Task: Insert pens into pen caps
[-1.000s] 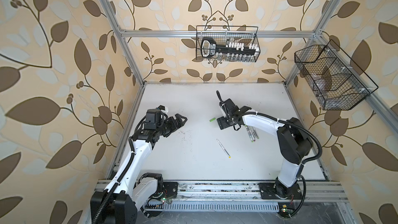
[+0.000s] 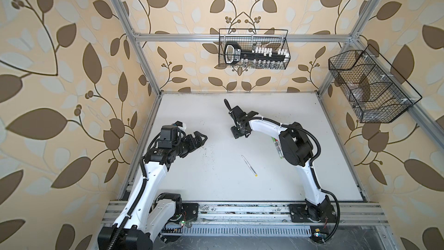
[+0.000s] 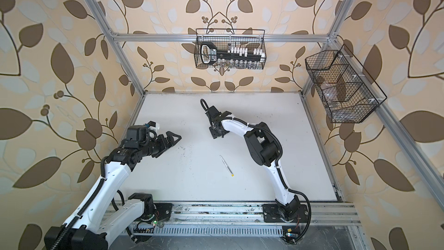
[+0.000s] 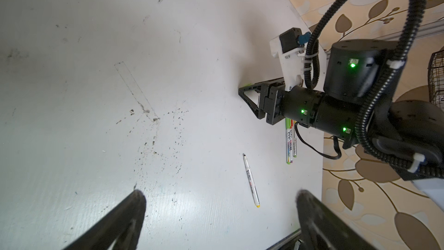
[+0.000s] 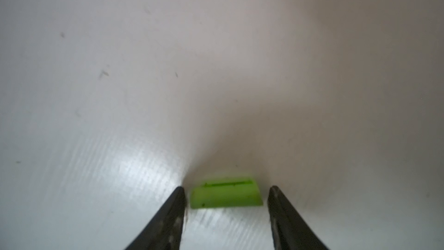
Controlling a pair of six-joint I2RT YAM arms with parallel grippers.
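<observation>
A short green pen cap (image 5: 225,195) lies on the white table, and in the right wrist view it sits between the fingertips of my right gripper. Those fingers are part open, with a narrow gap at each side of the cap. From the top left view the gripper body hides the cap. A white pen with a yellow end (image 2: 249,165) rests alone on the table; its dark bare tip shows in the left wrist view. My left gripper (image 2: 202,138) hangs over the left side of the table, wide open and empty.
More capped pens (image 4: 289,141), with green and red on them, lie to the right, partly under my right arm. Wire baskets (image 2: 254,51) hang on the back and right. The table's left-front area is clear.
My right gripper has moved left and come down over the green cap, which stood uncovered beside it before. The left arm has shifted only slightly; the yellow-ended pen lies unchanged.
</observation>
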